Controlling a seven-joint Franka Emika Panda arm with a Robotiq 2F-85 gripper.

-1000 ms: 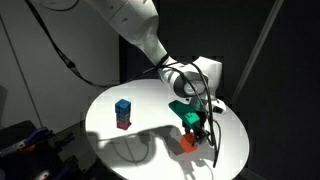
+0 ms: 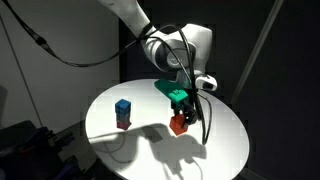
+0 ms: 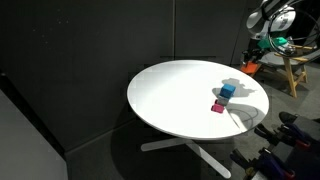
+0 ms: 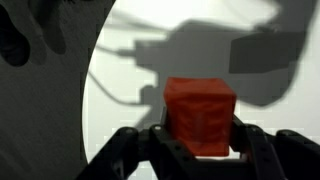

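An orange-red block (image 2: 178,125) is held above the white table, with my gripper (image 2: 184,114) shut on it. The wrist view shows the same block (image 4: 200,115) large between the dark fingers, its shadow falling on the tabletop. In exterior view 1, a stack with a blue block (image 2: 123,105) on top stands upright to the left of my gripper, apart from it. Exterior view 2 shows this blue block (image 3: 228,89) and a reddish block (image 3: 218,107) at the stack's foot; the held block (image 3: 250,68) hangs at the far right.
The round white table (image 3: 165,95) has wide clear room on its left side. Its edge borders a dark floor (image 4: 40,110). A chair (image 3: 298,68) stands at the far right, beyond the table.
The gripper has moved left in exterior view 1 and risen with the orange-red block, nearer to the stack. The stack has stayed where it was.
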